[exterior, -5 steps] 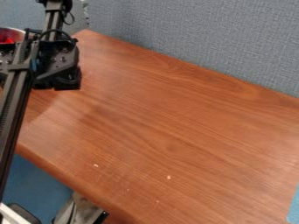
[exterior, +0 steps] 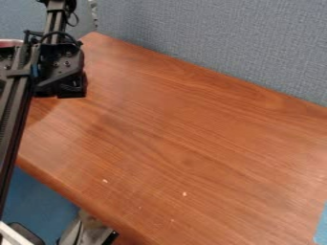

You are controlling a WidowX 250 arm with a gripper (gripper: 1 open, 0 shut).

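A wooden table (exterior: 192, 144) fills most of the camera view, its top bare apart from a few small pale specks. My arm's black hardware (exterior: 57, 72) stands over the table's far left corner, on a vertical dark rail running down the left edge. Its fingertips cannot be made out. Part of a red object (exterior: 8, 44) shows at the left edge, mostly hidden behind the arm.
A grey fabric partition (exterior: 230, 43) borders the table's back. The middle and right of the tabletop are clear. Blue floor (exterior: 32, 201) shows beyond the front left edge.
Slightly less red shows behind the arm at the left edge than a second ago; otherwise little differs.
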